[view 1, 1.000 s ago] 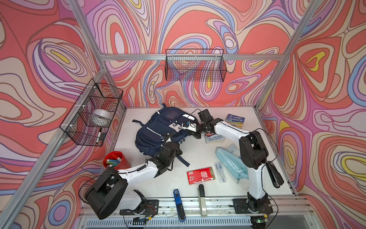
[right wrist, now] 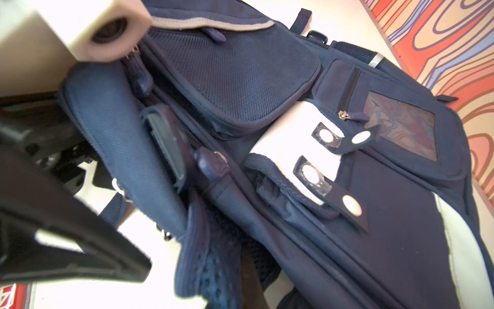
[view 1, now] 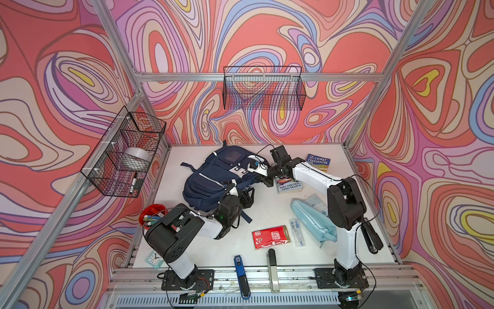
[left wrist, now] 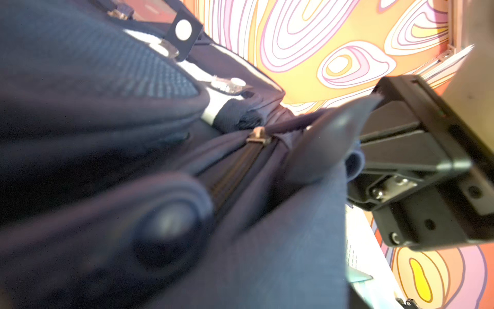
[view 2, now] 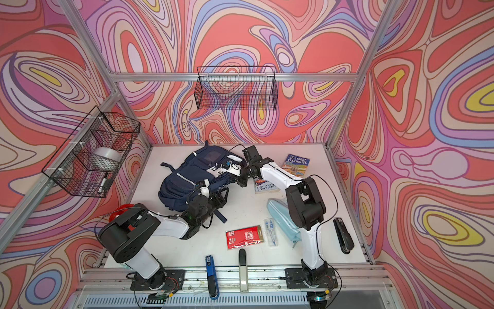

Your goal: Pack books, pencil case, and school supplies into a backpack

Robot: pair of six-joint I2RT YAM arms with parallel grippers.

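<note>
The navy backpack [view 1: 208, 177] lies on the table, its upper side facing up, with white trim and snap tabs [right wrist: 352, 206]. At its near right edge my left gripper [view 1: 241, 192] stands part open, fingers apart beside the fabric. My right gripper [view 1: 261, 174] is shut at the bag's right edge; whether fabric lies between its fingers is hidden. A zipper pull [left wrist: 258, 136] shows close up in the left wrist view. Outside the bag lie books [view 1: 318, 162], a light blue pencil case [view 1: 312, 220], a red packet [view 1: 270, 237] and a pen pack [view 1: 297, 232].
A red cup of markers [view 1: 152, 212] stands at the left, partly behind my left arm. A blue stapler-like tool [view 1: 241, 277] and a grey one [view 1: 272, 270] lie along the front edge; a black one [view 1: 371, 235] is at the right. Bare table lies between bag and red packet.
My left arm has shifted and its gripper has moved slightly up and right along the bag's edge, its fingers spreading. The bag's near edge shifted slightly; the right arm barely moved.
</note>
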